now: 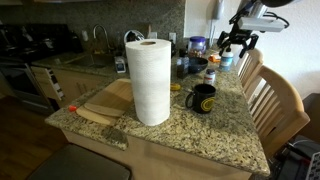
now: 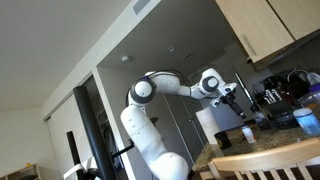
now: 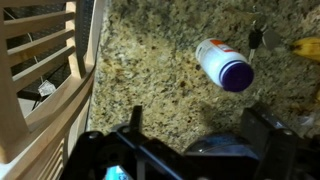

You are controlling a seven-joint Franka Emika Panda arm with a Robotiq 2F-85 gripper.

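My gripper [image 1: 238,46] hangs in the air over the far right of the granite counter, its fingers spread apart with nothing between them. The wrist view looks down past the open gripper to a white bottle with a purple cap [image 3: 225,65], which lies ahead of the fingers and apart from them. This bottle [image 1: 209,77] is on the counter in exterior view 1. Part of a dark round vessel [image 3: 220,146] shows below and between the fingers. A light-blue-topped container [image 1: 227,58] stands behind the gripper.
A paper towel roll [image 1: 150,85] and a black mug [image 1: 201,99] stand nearer the counter's front, with a wooden cutting board [image 1: 110,101] to the left. Wooden chairs [image 1: 279,105] line the right edge. Something yellow [image 3: 306,46] lies past the bottle.
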